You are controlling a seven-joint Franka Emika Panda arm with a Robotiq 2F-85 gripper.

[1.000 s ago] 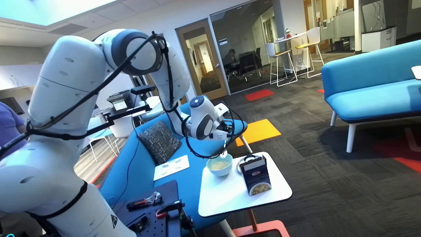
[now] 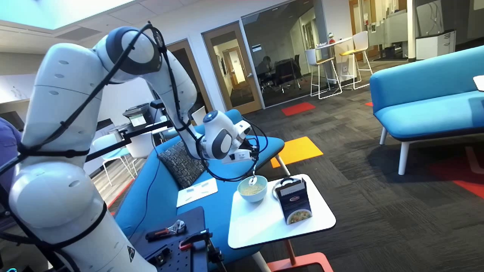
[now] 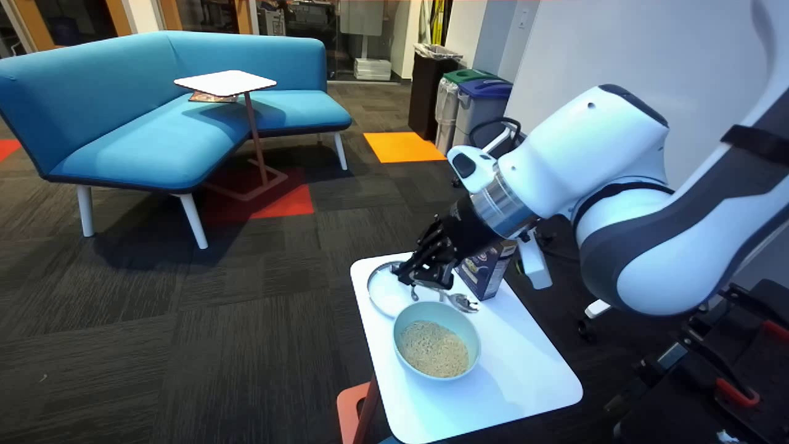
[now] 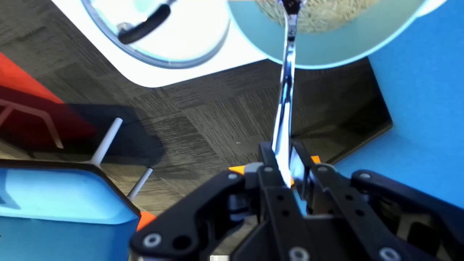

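Note:
A shiny metal utensil, probably a spoon (image 4: 288, 74), stands out from my gripper, which is shut on its handle. In the wrist view its far end reaches over the pale blue bowl (image 4: 330, 52), where a dark part of it overlaps the grainy beige contents (image 4: 343, 13). Exterior view 1 has the utensil's pale lower end (image 2: 252, 181) at the bowl (image 2: 252, 194), near its back rim. From exterior view 2, the utensil's head (image 3: 463, 302) appears behind the bowl (image 3: 436, 370). Whether it touches the contents I cannot tell.
The bowl stands on a small white table (image 2: 254, 226). Beside it are a round lid with a dark handle (image 4: 148, 26) and an upright dark blue box (image 2: 295, 201). A blue sofa (image 2: 213, 213) borders the table. The table's near part is clear.
In exterior view 1 the arm and gripper have shifted left. The utensil's lower end has moved left and slightly down at the bowl. Bowl, box and lid have stayed in place.

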